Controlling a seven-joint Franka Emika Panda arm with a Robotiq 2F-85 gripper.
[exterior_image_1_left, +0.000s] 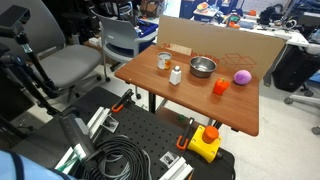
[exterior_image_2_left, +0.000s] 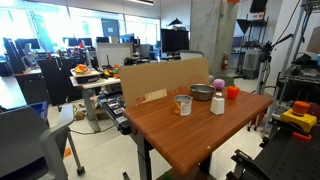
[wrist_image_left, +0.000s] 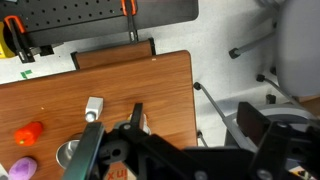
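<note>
On the brown table (exterior_image_1_left: 140, 72) stand a white bottle (exterior_image_1_left: 175, 76), a metal pot (exterior_image_1_left: 203, 67), a tin can with an orange label, a red object (exterior_image_1_left: 221, 87) and a pink-purple round object (exterior_image_1_left: 242, 76). From above, the wrist view shows the white bottle (wrist_image_left: 94, 107), the red object (wrist_image_left: 29, 132) and the purple one (wrist_image_left: 22, 168); the pot (wrist_image_left: 66, 154) is partly covered by my gripper. My gripper is open, high over the table, and holds nothing. The tin can is mostly hidden behind it there.
A cardboard panel (exterior_image_1_left: 222, 46) closes off the table's far side. Along the near side runs a black perforated base (exterior_image_1_left: 150, 135), with coiled cables (exterior_image_1_left: 115, 158) and a yellow box with an orange button (exterior_image_1_left: 206, 140). The table's front left is bare.
</note>
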